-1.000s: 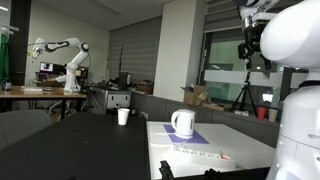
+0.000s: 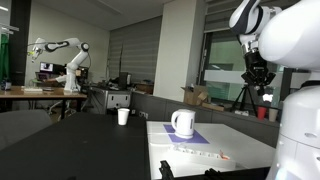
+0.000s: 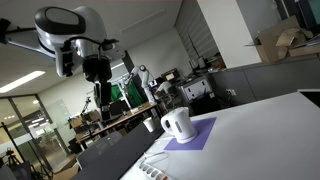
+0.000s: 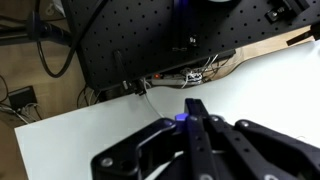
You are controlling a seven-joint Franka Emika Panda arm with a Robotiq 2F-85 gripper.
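Note:
My gripper is shut, with nothing showing between its fingers. In exterior view 1 it hangs high at the right (image 2: 262, 90), above the white table (image 2: 246, 148) and well clear of everything on it. A white kettle (image 2: 183, 122) stands upright on a purple mat (image 3: 193, 136), some way off from the gripper. On the near side of the mat lies a white power strip (image 2: 201, 153). The wrist view shows a dark perforated board above bare white table, with a small purple-blue patch (image 4: 181, 117) beside the fingers.
A white cup (image 2: 123, 116) rests on the dark table (image 2: 80, 145) to the left. A red container (image 2: 262, 113) appears at the right, behind the white table. Much of the white table is clear. Cables (image 4: 205, 72) show beside the table edge.
The arm has come down and to the left in exterior view 1, bringing more of the gripper into sight. The kettle, mat, power strip and cup have not moved.

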